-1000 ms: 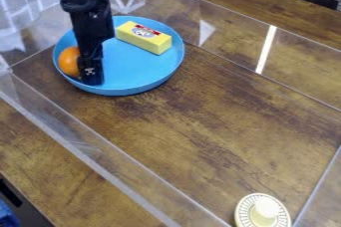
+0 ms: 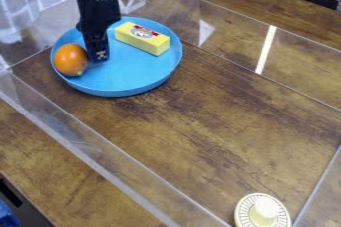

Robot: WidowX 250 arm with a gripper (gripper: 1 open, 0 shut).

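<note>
A blue plate holds an orange fruit at its left and a yellow box at its back right. My black gripper is low over the plate, just behind and right of the orange. It looks shut, with nothing visible between its fingers, though the tips are dark and small.
A round cream-coloured object lies at the bottom right. Clear plastic edges run along the sides. The wooden surface right of and in front of the plate is clear.
My gripper has moved up and back from in front of the orange, leaving more of it in view. The orange sits at about the same place.
</note>
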